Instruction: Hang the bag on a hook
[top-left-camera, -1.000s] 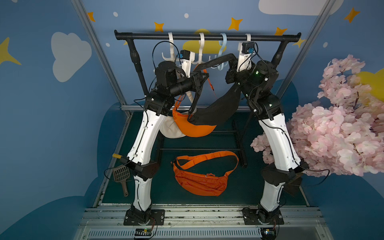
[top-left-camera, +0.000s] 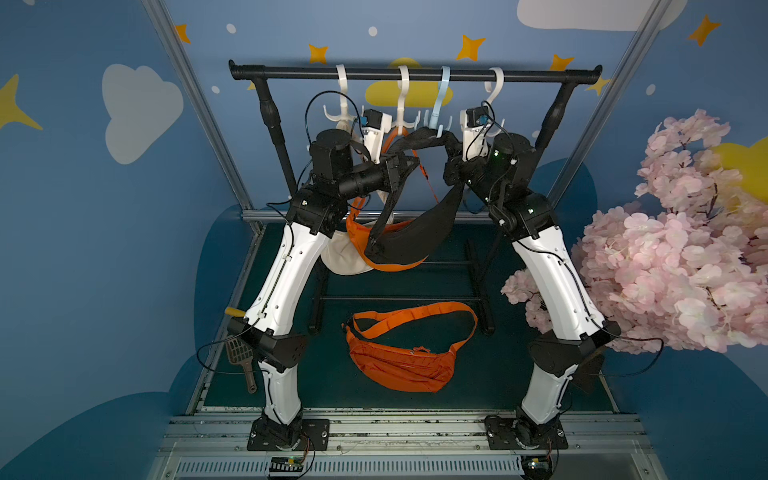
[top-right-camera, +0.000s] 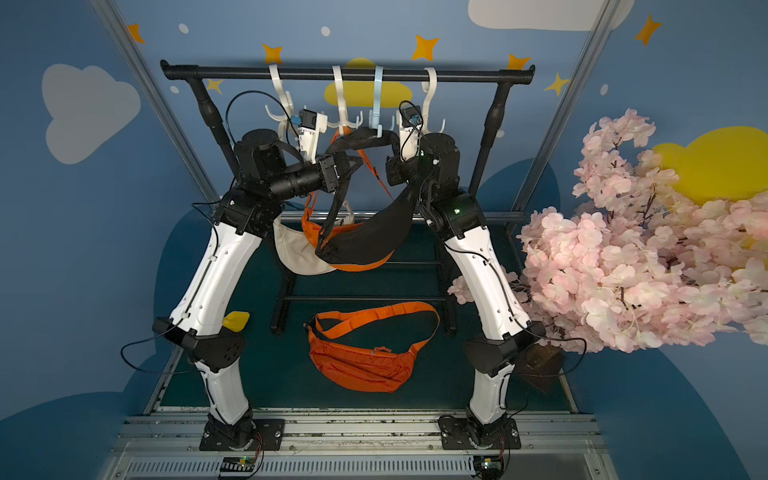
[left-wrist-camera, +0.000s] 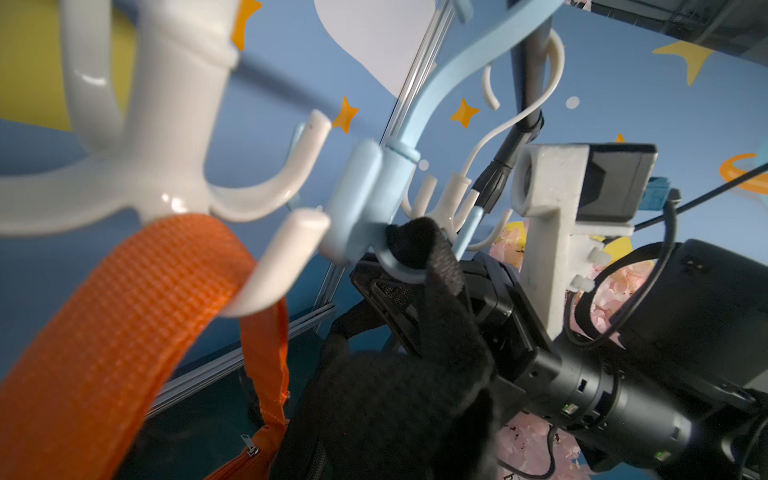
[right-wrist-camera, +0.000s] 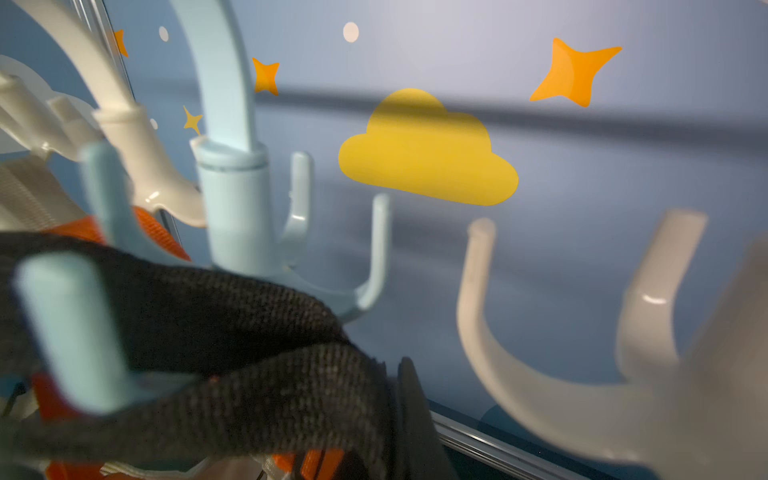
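Observation:
The black bag (top-left-camera: 428, 232) hangs below the rail, its strap (top-left-camera: 424, 137) stretched between my two grippers. My left gripper (top-left-camera: 414, 162) is shut on the strap on the left; my right gripper (top-left-camera: 453, 164) is shut on it further right, under the light-blue hook (top-left-camera: 442, 92). In the right wrist view, the strap (right-wrist-camera: 240, 312) runs between the blue hook's stem (right-wrist-camera: 236, 208) and its front prong (right-wrist-camera: 72, 328). Seen from the left wrist, the strap (left-wrist-camera: 420, 240) sits at the hook's lower prongs; whether it bears on them I cannot tell. The left fingertips are hidden in that view.
White hooks hang on both sides of the blue one; the near-left one (left-wrist-camera: 180, 104) carries an orange strap (left-wrist-camera: 152, 320). A white bag (top-left-camera: 340, 256) hangs behind. An orange bag (top-left-camera: 408, 364) lies on the floor. Pink blossoms (top-left-camera: 656, 264) fill the right side.
My right gripper has moved left with the strap, which was taut in front of the blue hook and now bends up among its prongs. The left gripper shifted only slightly.

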